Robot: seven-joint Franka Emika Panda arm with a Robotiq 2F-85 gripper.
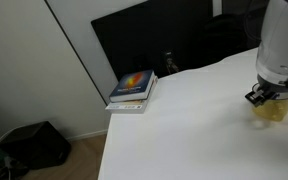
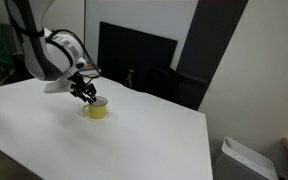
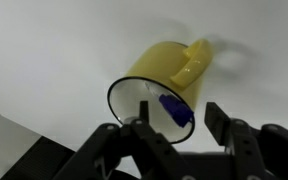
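Note:
A yellow mug (image 3: 169, 62) with a dark rim and pale inside shows in the wrist view, its handle (image 3: 192, 65) towards the upper right. A small blue-purple object (image 3: 176, 109) appears at the mug's mouth, between my gripper's fingers. My gripper is partly open over that mouth; gaps seem to show on both sides of the object. Exterior view 2 has the gripper (image 2: 88, 96) right at the top of the mug (image 2: 98, 109), which stands on the white table. In exterior view 1 the arm partly covers the mug (image 1: 274, 108).
A stack of books (image 1: 133, 88) lies at the table's far left edge in exterior view 1. Dark panels (image 2: 134, 55) stand behind the table. Much of the white tabletop (image 1: 184, 125) is bare. A white bin (image 2: 246, 160) stands off the table's right side.

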